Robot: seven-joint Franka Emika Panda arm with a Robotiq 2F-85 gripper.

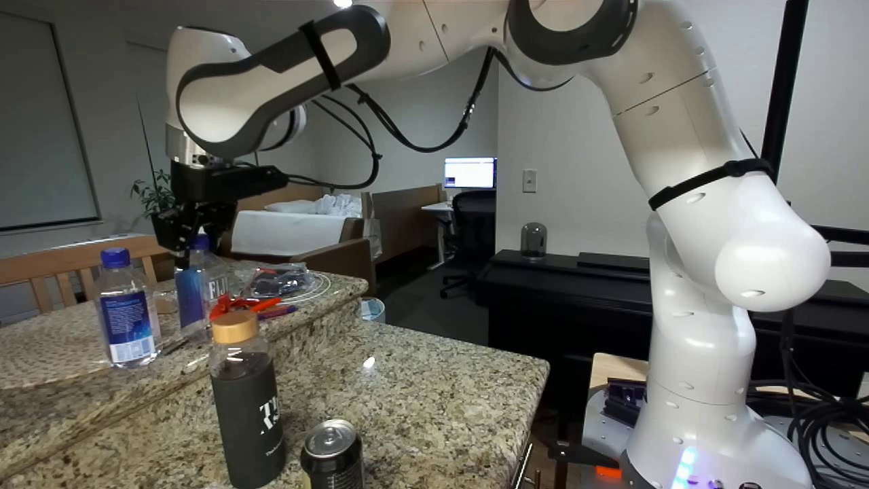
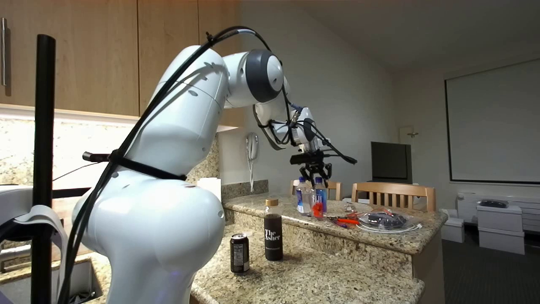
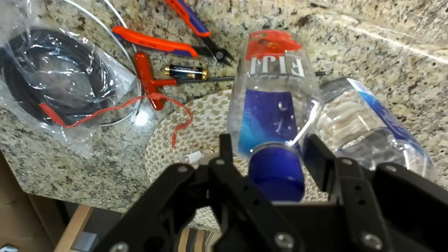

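A clear Fiji water bottle with a blue cap stands on the raised granite counter. My gripper is above it in the wrist view, its fingers on either side of the bottle's neck and cap. The fingers are part open, with a gap beside the neck. From outside, the gripper points down at the bottle. A second Fiji bottle stands close by; in the wrist view this other bottle is right of the right finger.
Red-handled cutters, a red T-handle tool, a battery and a bagged black cable lie near the bottle. A dark tumbler and a can stand on the lower counter, whose right part is clear.
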